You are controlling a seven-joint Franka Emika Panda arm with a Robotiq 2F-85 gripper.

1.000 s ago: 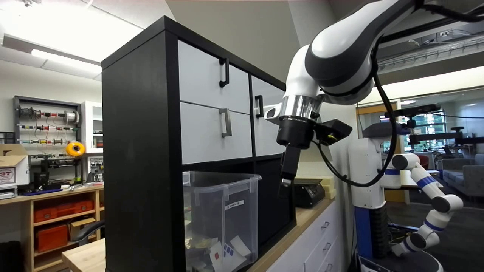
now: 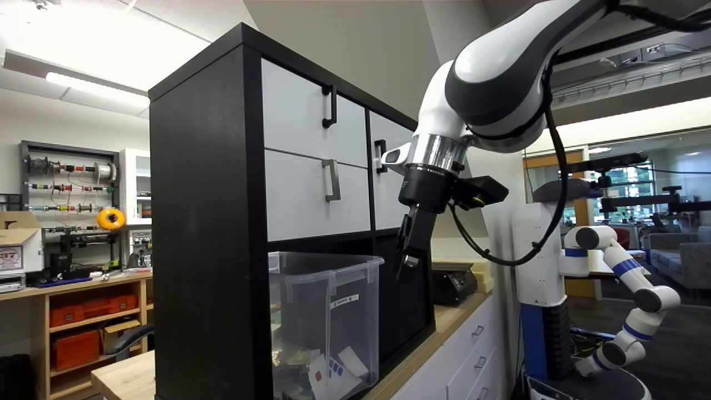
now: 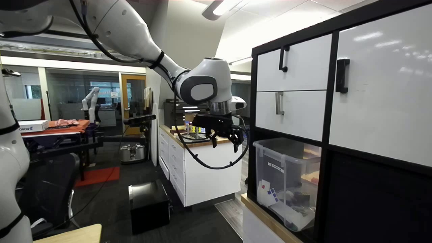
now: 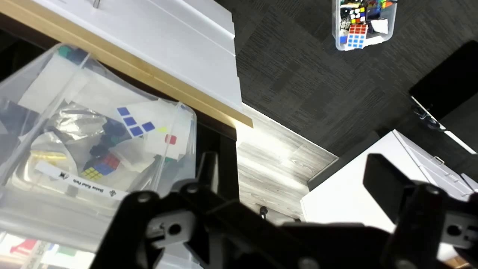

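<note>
My gripper (image 3: 225,145) is open, and nothing sits between its fingers. It hangs in the air in front of the black cabinet (image 2: 200,220), pointing downward, clear of every surface. A clear plastic bin (image 3: 270,162) stands in the cabinet's lower opening, holding cards, bags and small cubes. Above the bin are two white drawers, both closed: the upper drawer (image 3: 303,64) has a black handle and the lower drawer (image 3: 303,115) a silver handle (image 3: 279,103). In the wrist view the bin (image 4: 89,201) lies to the left of the spread fingers (image 4: 208,172).
To the right of the drawers is a white cabinet door (image 3: 380,89) with a black handle (image 3: 342,75). A white drawer unit (image 3: 214,174) stands behind the gripper. On the floor, the wrist view shows a small tub (image 4: 388,33) of cubes and parts.
In exterior view 1 my gripper has shifted a little left, toward the bin, and its fingers lean more. The bin, drawers and door look unchanged.
</note>
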